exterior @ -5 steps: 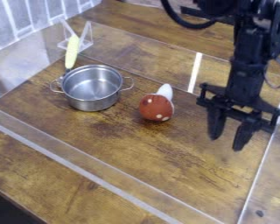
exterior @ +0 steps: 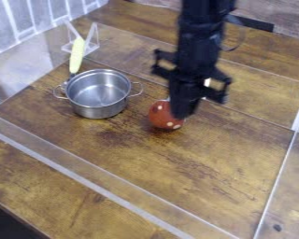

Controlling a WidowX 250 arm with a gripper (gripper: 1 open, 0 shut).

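Note:
My black gripper [exterior: 182, 103], blurred, hangs over a red spotted mushroom toy [exterior: 164, 118], its lower end partly in front of the toy's top; whether it touches cannot be told, and its fingers are too blurred to read. A steel pot [exterior: 100, 101] with two handles stands to the left.
A yellow corn cob [exterior: 78, 54] lies by a clear rack [exterior: 91, 36] at the back left. Clear walls edge the wooden table [exterior: 139, 187]. The front and right of the table are free.
My gripper has moved left from the right side of the table to over the mushroom toy. The pot and corn are unmoved.

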